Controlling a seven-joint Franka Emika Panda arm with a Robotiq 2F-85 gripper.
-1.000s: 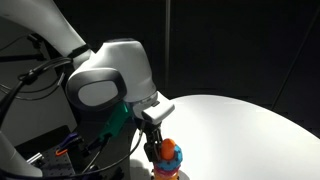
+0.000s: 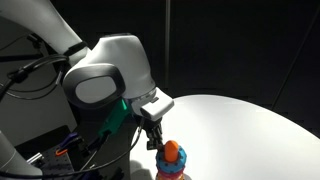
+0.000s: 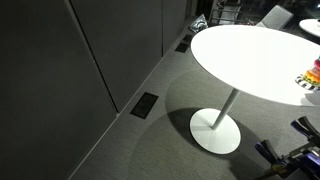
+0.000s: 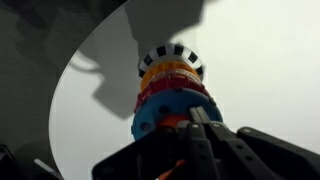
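Observation:
A stack of coloured rings stands on the round white table, with a black-and-white striped ring, an orange ring, a red ring and a blue ring showing. On its top sits an orange piece. My gripper is shut, its fingertips close beside the upper part of the stack. I see nothing held between the fingers. Whether they touch the blue ring or the orange piece I cannot tell. In exterior view 2 the stack is cut off by the right edge and the gripper is out of sight.
The white tabletop is bare apart from the stack. In the wrist view its curved edge runs close on the left, with dark floor beyond. A grey partition stands away from the table.
Relative to the stack, my gripper has shifted slightly. In exterior view 1 the orange piece and blue ring now appear a little lower and more to the right.

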